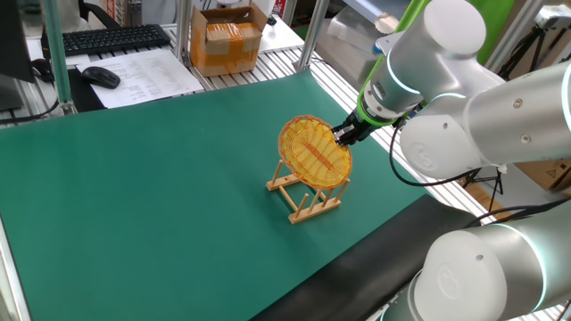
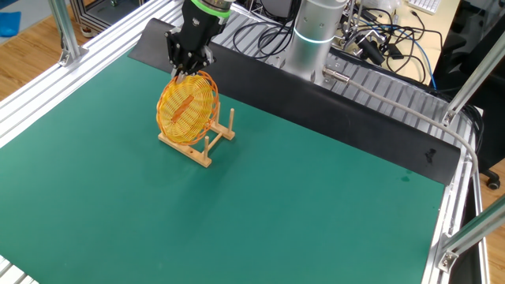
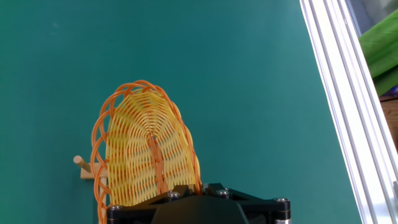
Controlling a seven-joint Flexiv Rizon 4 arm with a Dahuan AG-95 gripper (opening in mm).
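Note:
A shallow oval basket (image 1: 315,153), woven in yellow with an orange edge and a brown-orange stripe, stands tilted on edge at a small wooden rack (image 1: 304,213). Pegs of the rack (image 2: 207,150) show beside its lower part. My gripper (image 1: 340,137) meets the upper rim from the arm's side. Seen from the wrist, the fingertips of my gripper come together at the rim of the basket (image 3: 149,143), which passes between them. Whether the basket's lower edge bears on the rack's bars is hard to tell.
Wide stretches of the green table mat (image 1: 134,196) are bare. A black strip (image 2: 316,130) runs along the arm's base side. Metal frame posts (image 1: 312,36) rise at the table edge, with a cardboard box (image 1: 226,45) and a keyboard (image 1: 107,39) beyond.

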